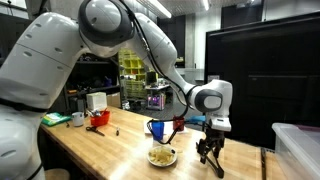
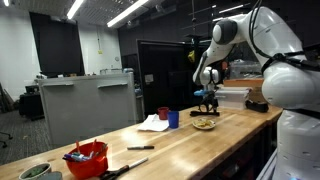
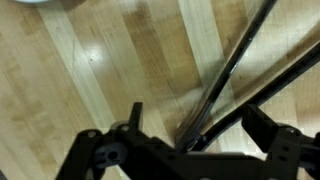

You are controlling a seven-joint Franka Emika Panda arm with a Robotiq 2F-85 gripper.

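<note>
Black tongs lie on the wooden table in exterior view 1. Two long dark arms of the tongs meet near the bottom of the wrist view. My gripper points down just above them, fingers apart. Seen from the wrist, the open gripper has the joined end of the tongs in the space between its fingertips; whether it touches them cannot be told. In exterior view 2 the gripper is small and dark at the far end of the table.
A plate of food sits left of the gripper, with a blue cup and a red cup behind it. A red bowl stands far off. To the right are a dark stick and a clear bin.
</note>
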